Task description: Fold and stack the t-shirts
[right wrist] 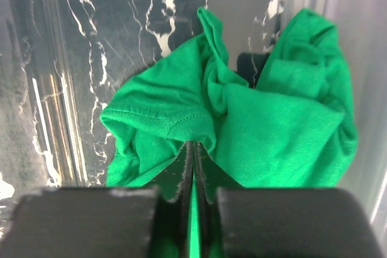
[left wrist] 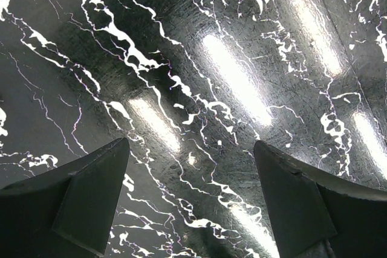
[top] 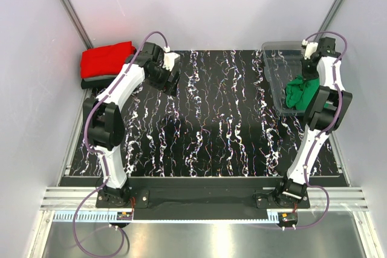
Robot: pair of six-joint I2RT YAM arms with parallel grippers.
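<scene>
A crumpled green t-shirt [top: 299, 93] lies in a clear plastic bin [top: 272, 77] at the right. My right gripper is over it, fingers shut with no cloth clearly between them, tips at the shirt's folded ribbed edge in the right wrist view. My left gripper hangs open over bare marbled table at the upper left of the workspace. A red folded shirt [top: 103, 60] rests on darker folded items at the back left.
The middle of the black marbled table [top: 211, 119] is clear. White walls [top: 36, 119] bound it at both sides and the back.
</scene>
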